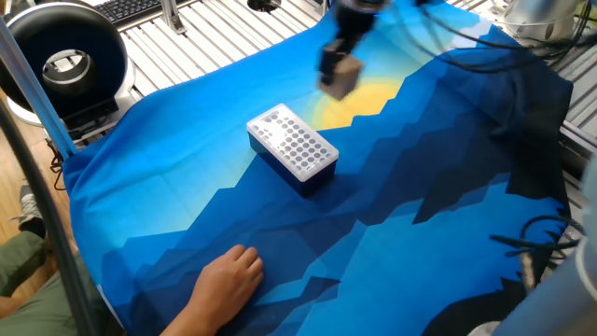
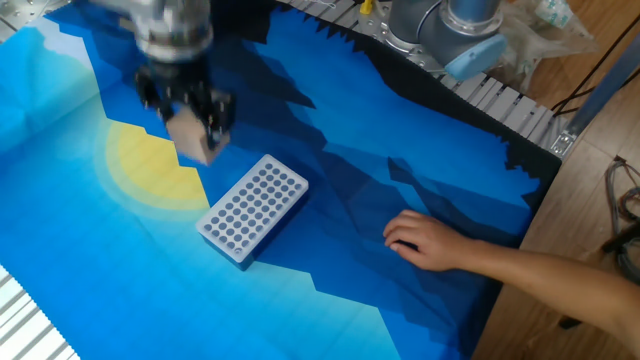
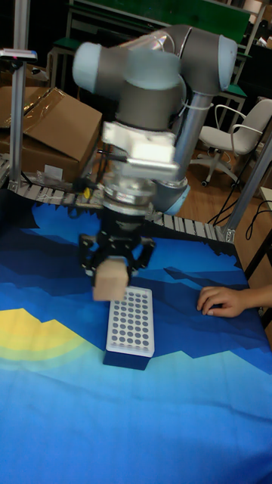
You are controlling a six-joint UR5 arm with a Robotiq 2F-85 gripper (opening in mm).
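A plain tan block (image 1: 341, 78) hangs in the air above the cloth, with my gripper (image 3: 115, 266) shut on it. In exterior view 2 the same block (image 2: 196, 138) shows below the dark fingers, somewhat blurred. A dark blue box (image 3: 126, 361) with a white, hole-dotted top (image 1: 294, 143) rests on the cloth near its middle. From exterior view 1, my gripper and the block are up and to the right of this box, apart from it. In exterior view 3 the block overlaps the box's far left corner by line of sight.
A person's hand (image 2: 425, 241) rests on the blue mountain-patterned cloth (image 1: 168, 177), a short way from the box. A black round device (image 1: 65, 65) stands beyond the cloth. Dark cables (image 1: 536, 58) hang by the arm. Much of the cloth is bare.
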